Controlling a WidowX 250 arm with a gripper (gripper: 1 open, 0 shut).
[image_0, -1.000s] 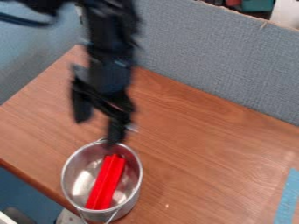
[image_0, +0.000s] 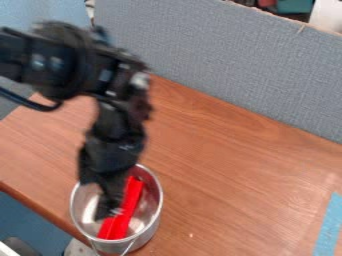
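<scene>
A metal pot (image_0: 151, 207) sits at the lower left of the table, with a red object (image_0: 118, 221) lying in it. My black gripper (image_0: 104, 195) is blurred by motion and reaches down over the pot's left and middle part, partly hiding the red object. Its fingers are hard to make out; whether it touches the red object cannot be told.
The wooden table (image_0: 241, 170) is clear to the right and behind. A grey partition (image_0: 227, 60) runs along the back. A strip of blue tape (image_0: 329, 222) lies at the right edge.
My arm was behind the pot, and now has moved forward and down to over the pot. The pot and red object look unmoved.
</scene>
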